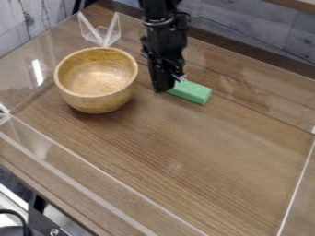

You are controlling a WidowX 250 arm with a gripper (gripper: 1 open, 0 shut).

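My black gripper (161, 76) hangs at the top middle, over the back of the wooden table, just right of a large round tan bowl (96, 97). A green rectangular block (191, 91) lies on the table just below and right of the gripper. The gripper's tips are small and dark, so I cannot tell whether they are open or shut or touch the block.
A clear plastic object (105, 29) lies at the upper left behind the bowl. The front and right of the table (185, 175) are clear. The table's edge runs along the left, with dark items beyond at the lower left.
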